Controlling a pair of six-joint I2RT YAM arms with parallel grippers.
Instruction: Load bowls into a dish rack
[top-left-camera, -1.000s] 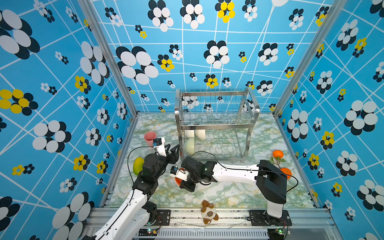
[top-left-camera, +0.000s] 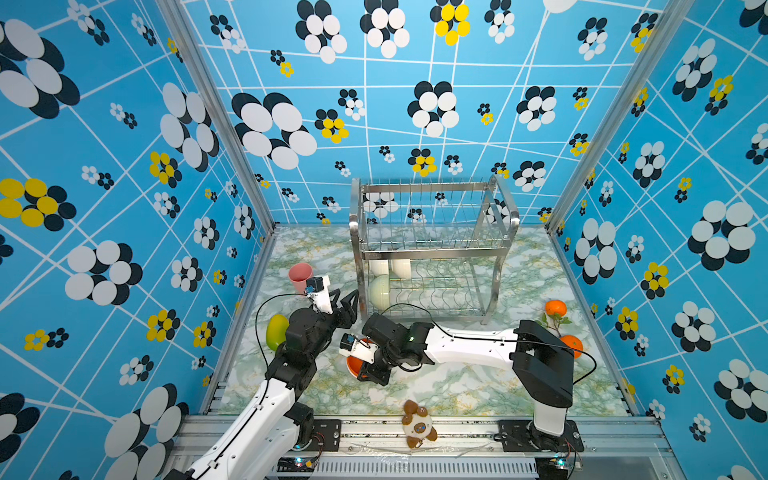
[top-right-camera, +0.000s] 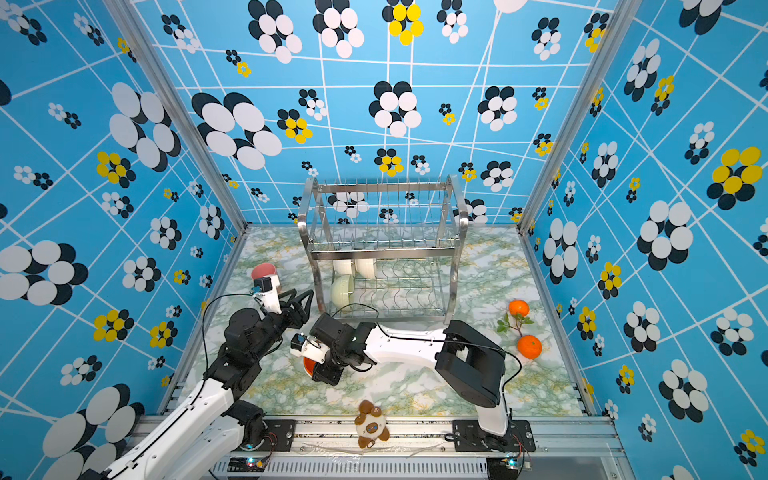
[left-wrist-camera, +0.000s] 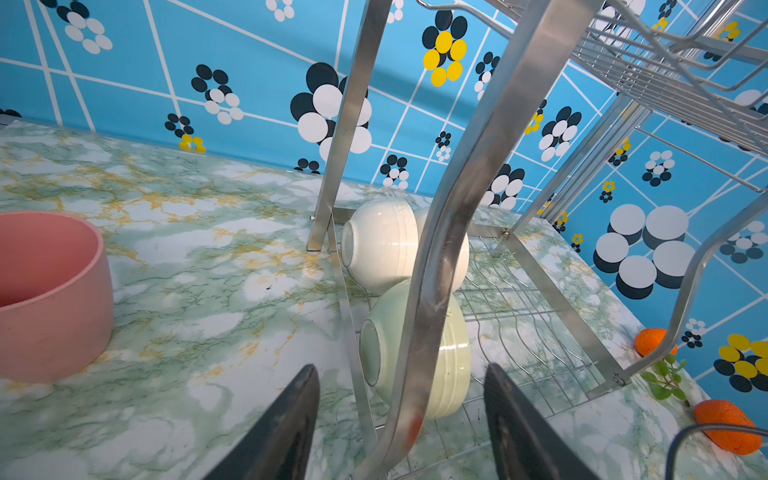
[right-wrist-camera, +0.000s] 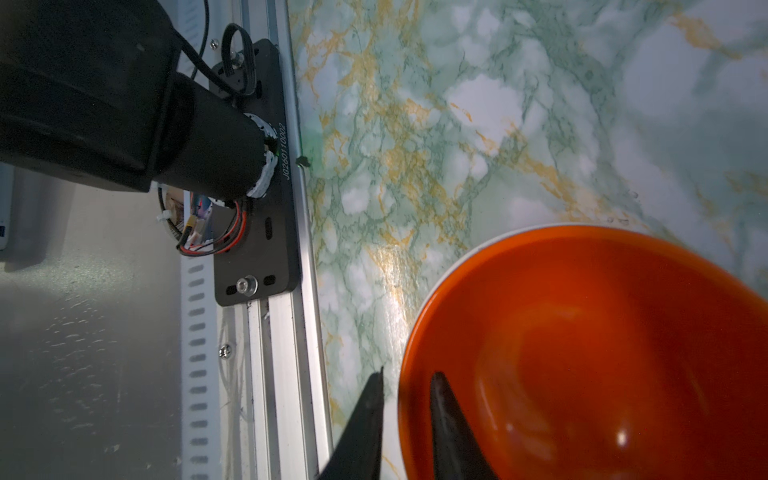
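The orange bowl (right-wrist-camera: 592, 360) with a pale rim rests on the marble counter, largely covered by my right arm in both top views. In the right wrist view my right gripper straddles its rim, one finger inside and one outside, with gaps showing. My left gripper is open and empty, facing the left front post of the metal dish rack (left-wrist-camera: 456, 208). On the rack's lower tier, a pale green bowl (left-wrist-camera: 384, 336) stands on its side near the front, partly behind that post. Two cream bowls, the nearer one (left-wrist-camera: 376, 240) clearest, stand behind it.
A pink cup (top-left-camera: 300, 274) is left of the rack, and a green fruit (top-left-camera: 277, 329) lies beside my left arm. Oranges (top-left-camera: 571, 345) sit at the right; a plush toy (top-left-camera: 417, 424) lies at the front edge. The lower tier's right side is empty.
My right gripper and the orange bowl under it have shifted very slightly over the last second. The left arm and the rack look unchanged.
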